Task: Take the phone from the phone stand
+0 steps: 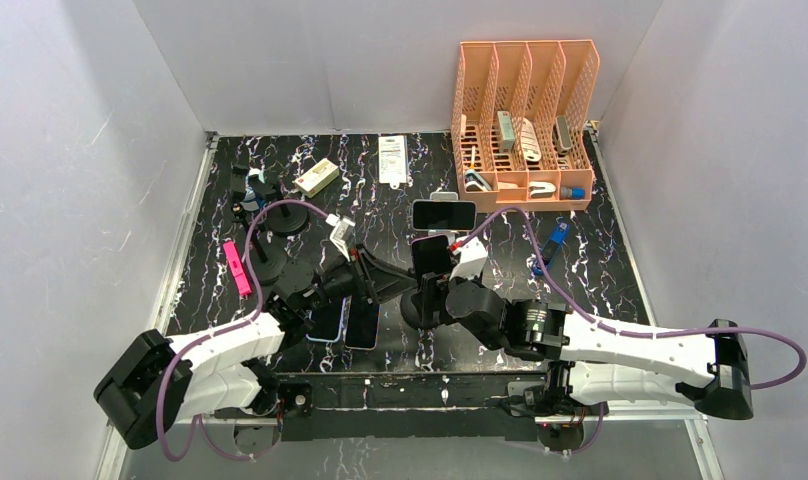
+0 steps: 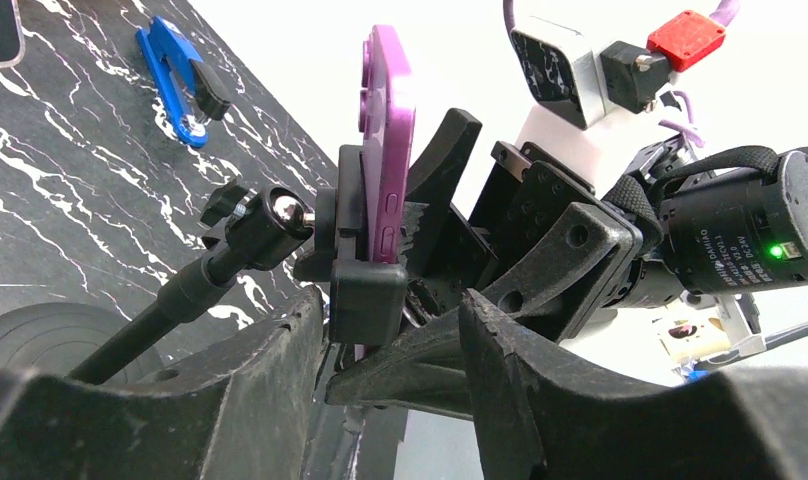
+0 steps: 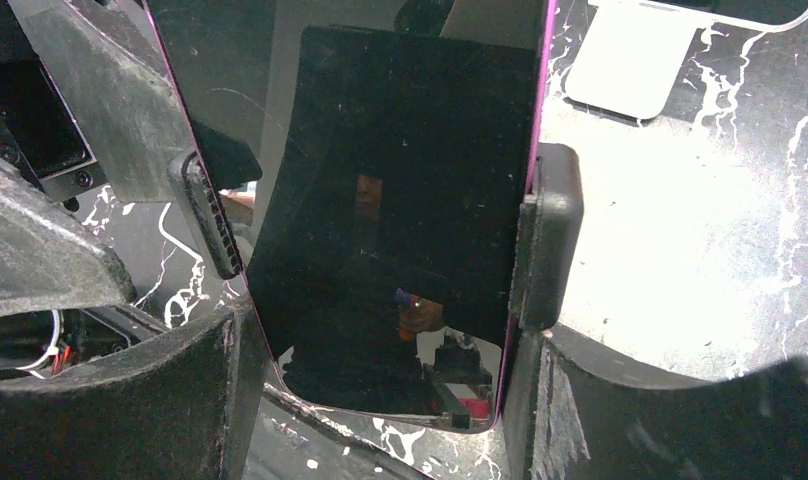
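Observation:
A purple-edged phone [image 1: 430,257] [image 2: 387,140] [image 3: 390,220] sits in the black clamp of a phone stand [image 2: 365,300], whose pole runs down to a round base. My left gripper [image 1: 390,278] is open at the stand's clamp, its fingertips near the lower block of the holder. My right gripper is open around the phone's lower end, one finger close to each side; in the left wrist view its fingers reach in from the right below the clamp.
Another phone on a silver stand [image 1: 443,214] stands behind. Two phones [image 1: 362,323] lie at front left, black stands at back left, a blue stapler [image 1: 548,247] at right, and a peach organizer [image 1: 520,200] at back right.

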